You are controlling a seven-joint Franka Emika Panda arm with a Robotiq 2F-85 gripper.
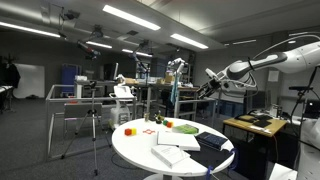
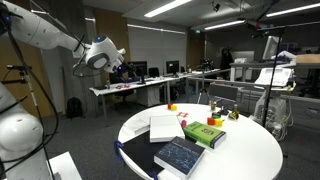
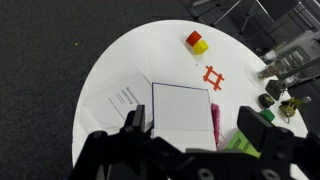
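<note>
My gripper hangs high over the white round table [image 3: 140,55], its dark fingers spread wide at the bottom of the wrist view. Nothing shows between them except the table items far below. In the first exterior view the gripper [image 1: 208,87] is up in the air behind the table's right side. A white box [image 3: 182,105] and a white booklet [image 3: 116,97] lie beneath it. Right of the box are a pink object [image 3: 215,117] and a green box [image 3: 242,144], the latter partly hidden by a finger.
Red and yellow blocks [image 3: 197,42] and a red-orange lattice piece [image 3: 213,77] lie near the table's far side. A small glass jar, a dark roll of tape, a yellow toy and a green block crowd the right edge. A dark flat box [image 2: 178,157] sits at the near edge in the second exterior view.
</note>
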